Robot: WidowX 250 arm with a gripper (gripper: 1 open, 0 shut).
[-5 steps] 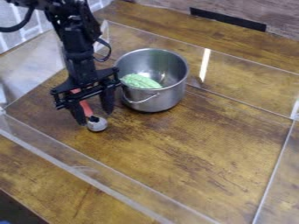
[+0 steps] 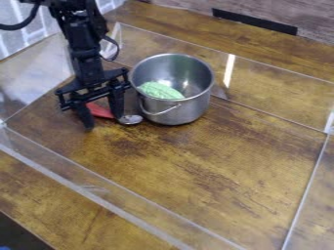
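Observation:
My black gripper [image 2: 97, 107] is low over the wooden table at the left, just left of a steel pot [image 2: 183, 107]. Beneath and beside its fingers lies a red-handled utensil with a metal head [image 2: 128, 119], partly hidden by the gripper. I cannot tell whether the fingers are shut on it. A pale green item [image 2: 162, 91] rests inside the pot.
The wooden table [image 2: 235, 166] is clear to the right and in front of the pot. Clear plastic edges border the work area on the left, front, back and right.
The utensil has turned, its metal head moving right and up toward the pot's base. The gripper has shifted slightly and still sits low over it.

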